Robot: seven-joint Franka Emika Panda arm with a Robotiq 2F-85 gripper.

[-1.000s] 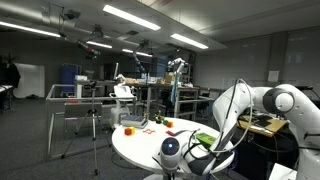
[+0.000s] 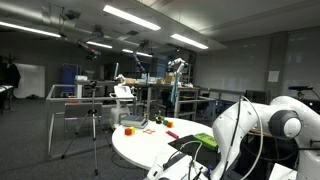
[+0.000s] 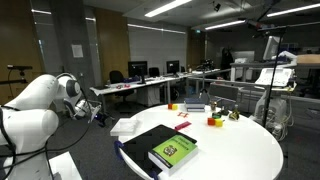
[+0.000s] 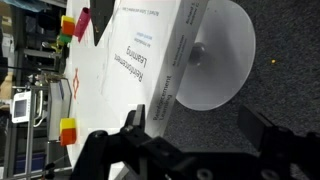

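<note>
In the wrist view my gripper stands open, its two dark fingers apart at the bottom of the picture. Ahead of the left finger is a thick white book [image 4: 150, 50] with "Reinforcement Learning" on its cover; its spine faces the camera. Nothing is held between the fingers. The book lies at the edge of the white table [image 4: 90, 75]. In exterior view 2 a white block that looks like this book [image 3: 125, 127] lies at the table's left edge, and my gripper [image 3: 99, 118] hangs low, just beyond that edge.
A green book [image 3: 174, 150] lies on a dark item on the table. Red and yellow blocks [image 3: 215, 122] and a red object [image 3: 182, 126] stand farther back. Below the table edge a pale round disc [image 4: 222, 55] rests on the dark floor. The table's right side is clear.
In exterior view 1 the arm has swung lower and toward the bottom edge. Its wrist, raised before the table a second ago, is now mostly out of the picture.
</note>
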